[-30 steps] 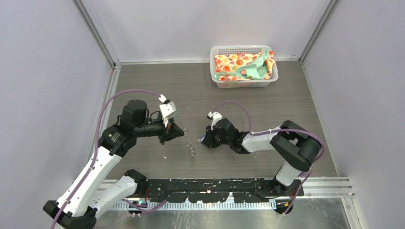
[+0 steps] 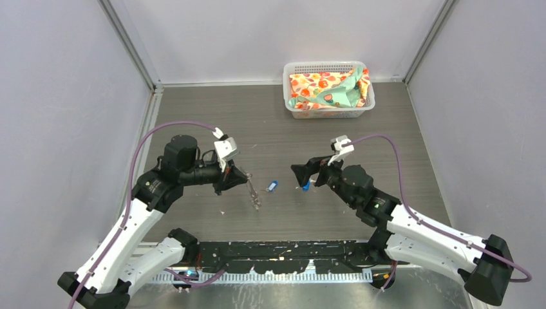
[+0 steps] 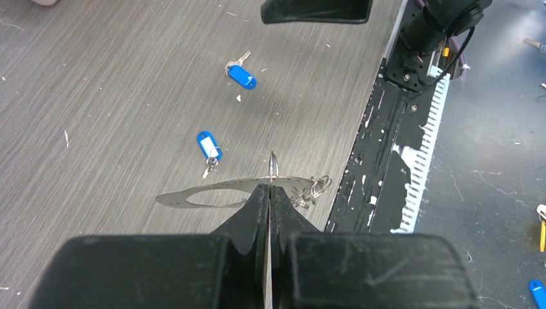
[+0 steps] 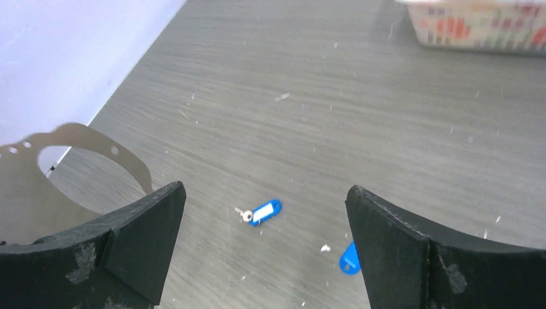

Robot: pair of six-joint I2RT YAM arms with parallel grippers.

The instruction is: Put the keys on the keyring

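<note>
My left gripper is shut on the metal keyring, a thin flat piece with a ring in the fingers and a cluster of small rings at one end, held above the floor. Two keys with blue tags lie on the floor: one near the centre, the other farther right, partly behind my right gripper in the top view. My right gripper stands open and raised above them, with nothing seen between its fingers.
A white basket with patterned cloth stands at the back. Walls border the left, back and right. The grey floor is otherwise mostly clear, apart from small scraps.
My right arm has risen and pulled back to the right from the centre key, uncovering both blue tags in the top view. My left arm holds still.
</note>
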